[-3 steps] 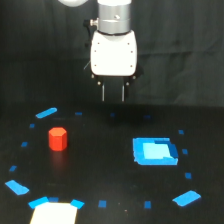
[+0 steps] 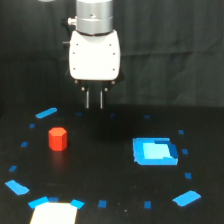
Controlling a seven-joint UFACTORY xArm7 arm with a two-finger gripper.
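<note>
My gripper (image 2: 95, 98) hangs at the upper centre above the black table, its two thin fingers apart with nothing visible between them. A red hexagonal block (image 2: 57, 139) sits on the table at the left. A blue square frame (image 2: 137, 154) with a white inner area lies at the right of centre.
Blue tape strips (image 2: 185, 198) and small blue squares are scattered over the table (image 2: 105, 180). A pale object (image 2: 54, 215) is cut off at the bottom left edge. The middle of the table is clear, with a dark curtain behind.
The arm and gripper have moved left and slightly down, from the centre toward the side of the red block. The objects on the table have not moved.
</note>
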